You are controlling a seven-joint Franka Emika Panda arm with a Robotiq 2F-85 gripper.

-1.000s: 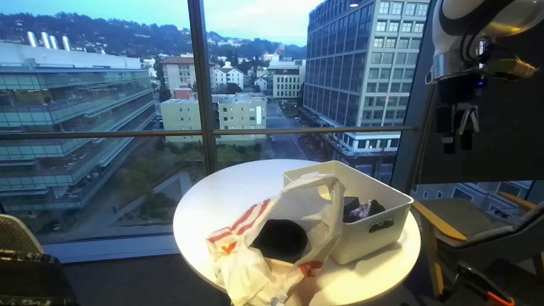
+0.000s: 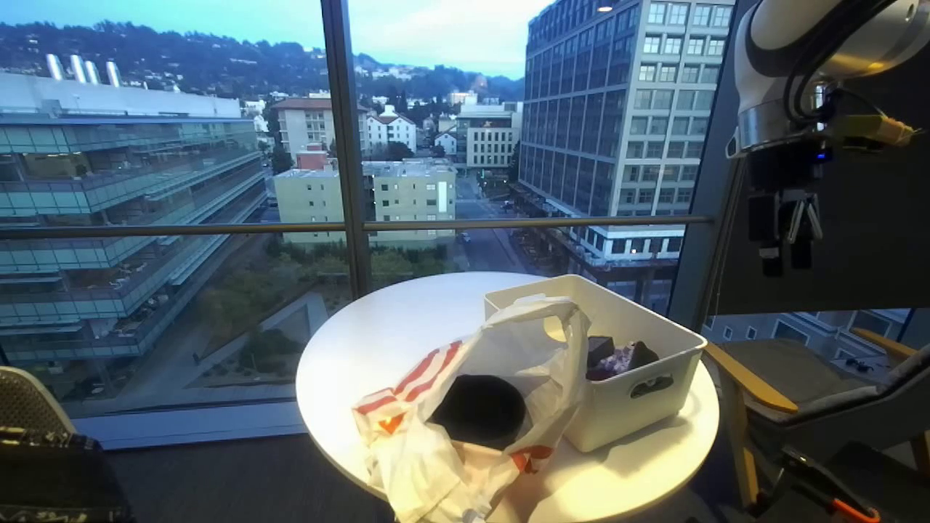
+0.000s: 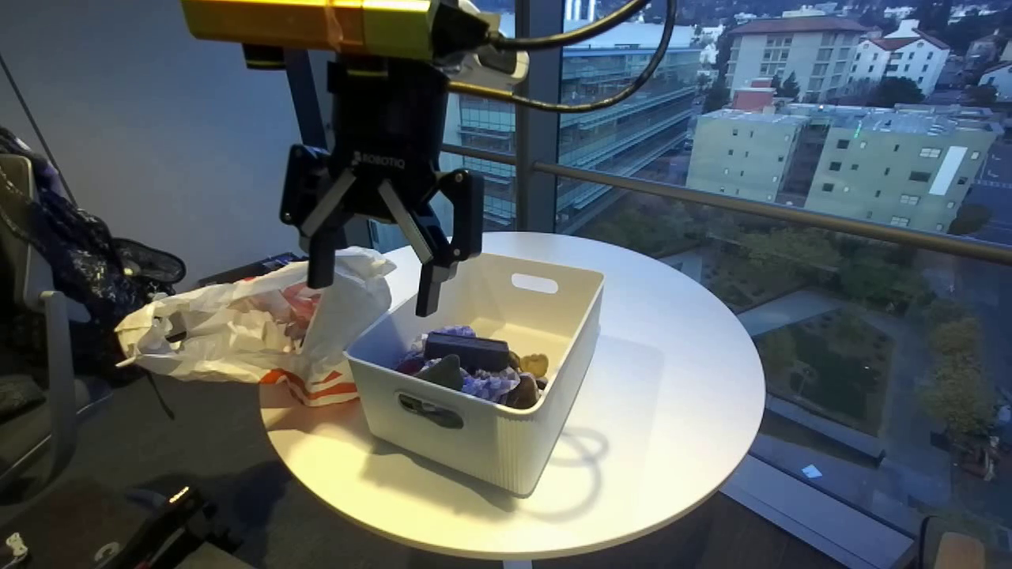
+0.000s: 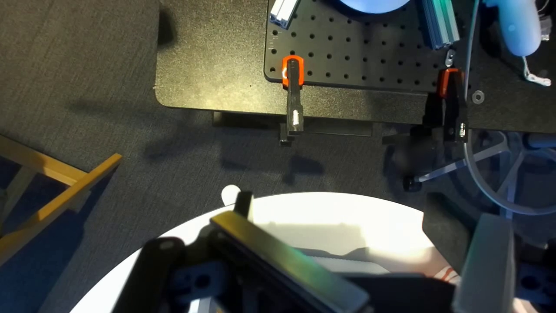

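My gripper [image 3: 376, 281] hangs in the air, pointing down, its black fingers spread apart with nothing between them. In exterior view 2 it appears above the white bin [image 3: 579, 351] and the plastic bag; exterior view 1 shows it off to the right of the table, clear of everything. A dark block [image 3: 466, 352] lies in the bin among purple crumpled stuff and several brownish lumps. Beside the bin slumps a white plastic bag [image 2: 418, 471] with red stripes; a round black thing [image 2: 479, 410] shows in its opening. The wrist view has one finger [image 4: 487, 266] at the lower right.
The round white table [image 2: 375, 327] has bare surface behind the bag. A wooden-armed chair [image 2: 754, 379] is close on its right. In the wrist view, a dark bench [image 4: 208, 62] carries a perforated plate and orange-black clamps [image 4: 294, 94]. Windows line the far side.
In exterior view 1 my gripper has come down slightly. The bag, the bin and its contents look the same.
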